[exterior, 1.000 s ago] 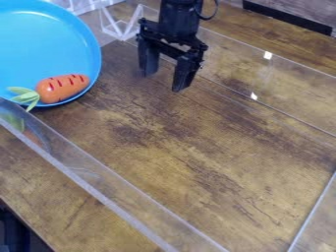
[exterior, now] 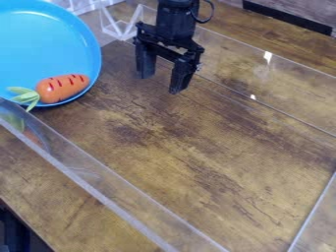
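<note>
The black gripper (exterior: 161, 69) hangs at the top centre over the wooden table, its two fingers spread apart with nothing visible between them. To its left, a toy carrot (exterior: 63, 87) with pale green leaves rests in a blue round plate (exterior: 33, 39), near that plate's lower right rim.
Clear acrylic walls edge the work area, one along the lower left (exterior: 112, 192) and others on the right and back. A white rack (exterior: 112, 20) stands at the top left. The middle and right of the table (exterior: 197, 157) are bare.
The gripper has shifted very slightly to the left. The carrot and plate have not moved.
</note>
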